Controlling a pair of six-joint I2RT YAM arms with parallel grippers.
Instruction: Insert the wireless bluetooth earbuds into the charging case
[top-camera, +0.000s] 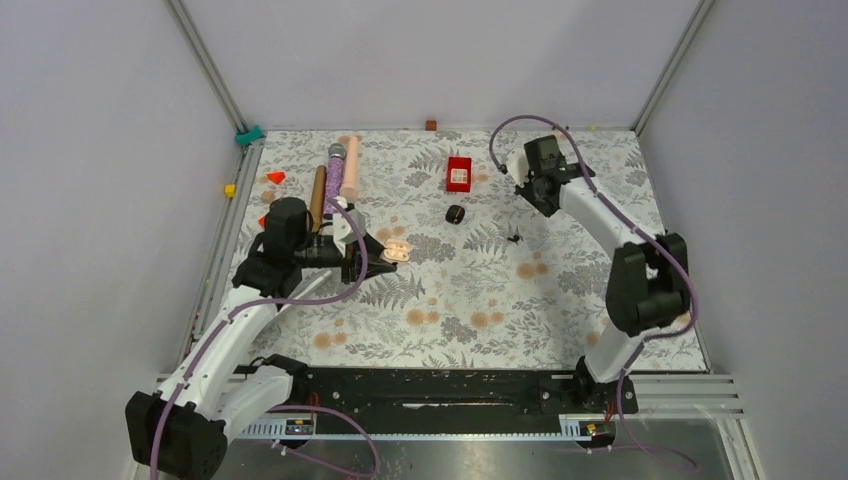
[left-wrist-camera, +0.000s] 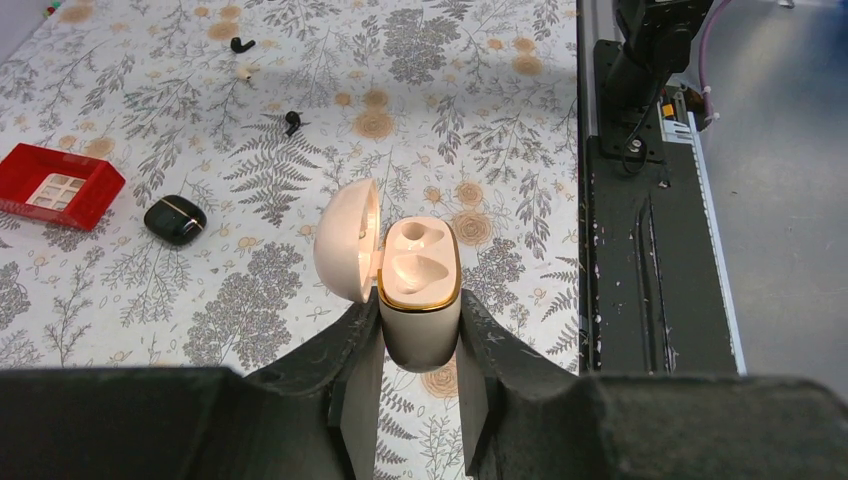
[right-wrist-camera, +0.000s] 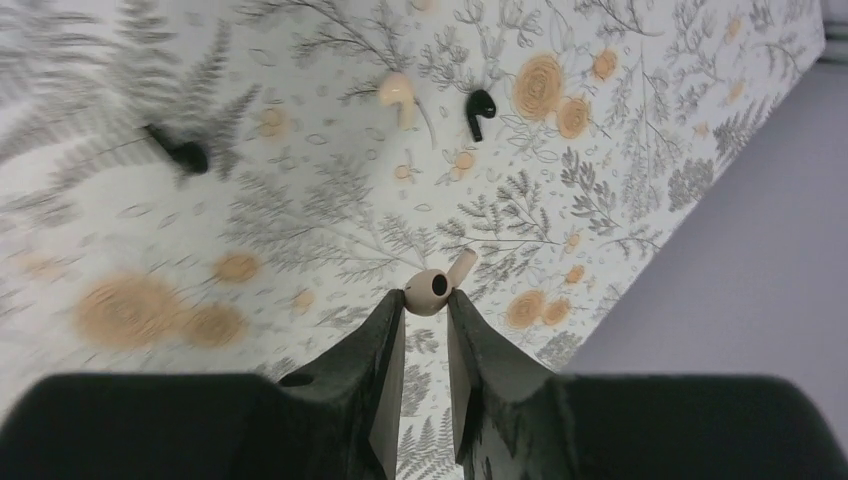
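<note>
An open pale pink charging case (left-wrist-camera: 419, 290) is held upright by my left gripper, its two wells empty and lid to one side. In the right wrist view, my right gripper is shut on a pale pink earbud (right-wrist-camera: 428, 290) with its stem angled up. Below it on the floral mat lie a second pink earbud (right-wrist-camera: 398, 92) and two black earbuds (right-wrist-camera: 477, 108). A closed black case (left-wrist-camera: 175, 219) lies between the pink case and the red box (left-wrist-camera: 92, 187).
A purple microphone (top-camera: 334, 175) and rolled cylinders (top-camera: 350, 170) lie at the back left, beside the left arm. The middle and front of the mat (top-camera: 470, 300) are mostly clear. A wall (top-camera: 440, 70) bounds the back.
</note>
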